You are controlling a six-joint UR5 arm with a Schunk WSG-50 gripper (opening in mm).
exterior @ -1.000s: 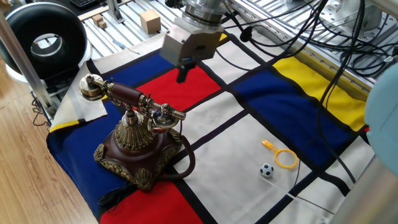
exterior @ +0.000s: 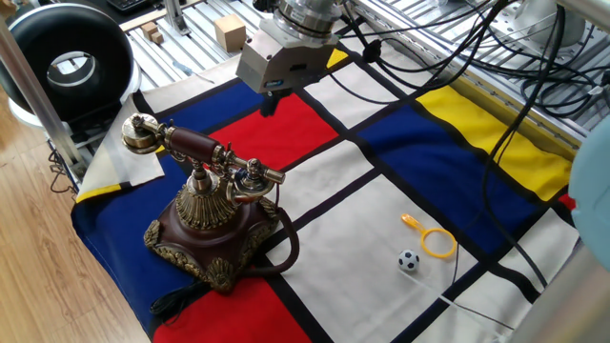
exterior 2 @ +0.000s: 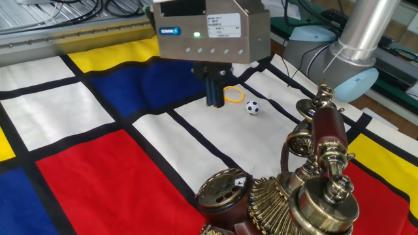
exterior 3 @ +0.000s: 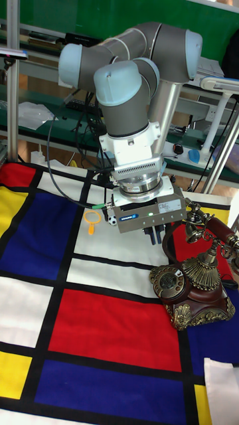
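Note:
My gripper [exterior: 273, 101] hangs above the cloth, over its blue and red patches in exterior view 1. Its dark fingers point down and look close together in exterior view 2, though whether they are fully closed does not show; nothing is visible between them. An antique-style telephone [exterior: 202, 229], dark red with brass trim, stands upright with its handset on the cradle. In exterior view 3 the gripper [exterior 3: 154, 236] appears up and left of this telephone [exterior 3: 202, 283]. A small black-and-white football [exterior: 409, 261] lies on a white patch beside a yellow-orange magnifier-shaped ring with handle [exterior: 414, 223].
The patterned cloth [exterior: 324, 200] is wrinkled and largely bare. Black cables [exterior: 519, 105] hang at the right in exterior view 1. A cardboard box [exterior: 230, 34] and a black ring-shaped object [exterior: 110, 48] are behind, off the cloth. A thin cord runs from near the football.
In exterior view 1 my gripper has shifted slightly left and up compared with one second ago. The telephone, football and yellow-orange ring stay put.

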